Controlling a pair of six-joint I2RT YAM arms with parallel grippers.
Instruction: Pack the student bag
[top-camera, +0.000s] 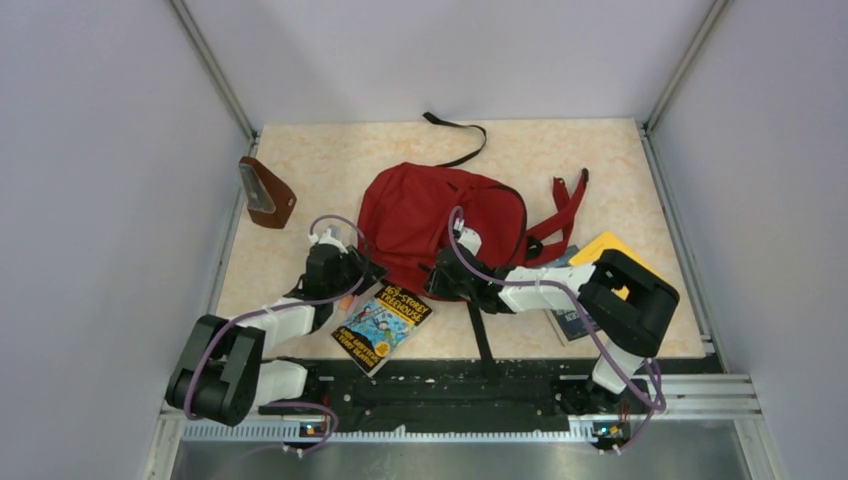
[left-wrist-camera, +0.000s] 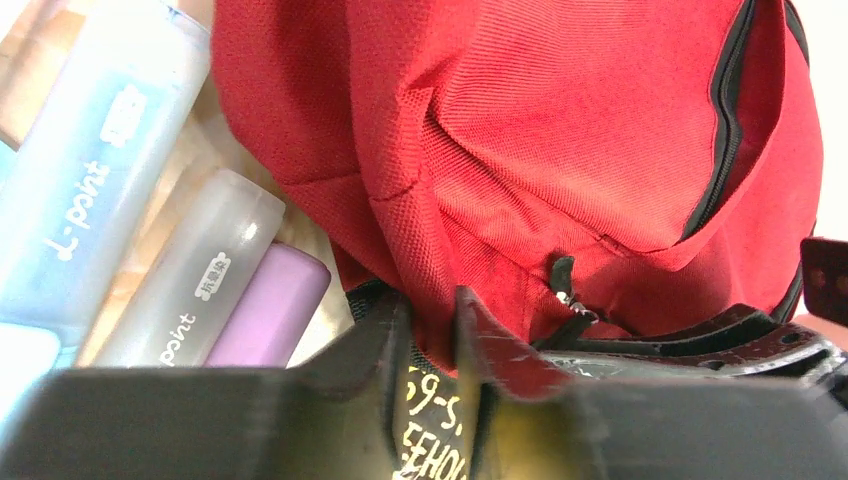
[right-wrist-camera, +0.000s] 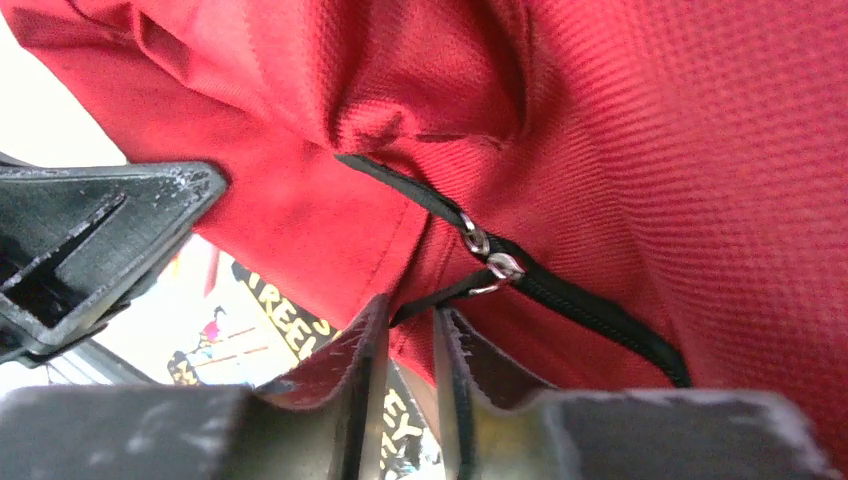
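Note:
The red bag lies across the middle of the table, its near edge towards the arms. At its near left corner is my left gripper. In the left wrist view, a fold of red fabric runs into the narrow gap between its fingertips; whether they press on it is unclear. My right gripper is low at the bag's front. Its fingertips in the right wrist view stand slightly apart, with a black zipper pull reaching to the left one. A treehouse book lies just in front of the bag.
Blue, grey and purple items lie left of the bag. A brown case stands at the far left. Under the right arm are a yellow item and a dark book. The back right table is clear.

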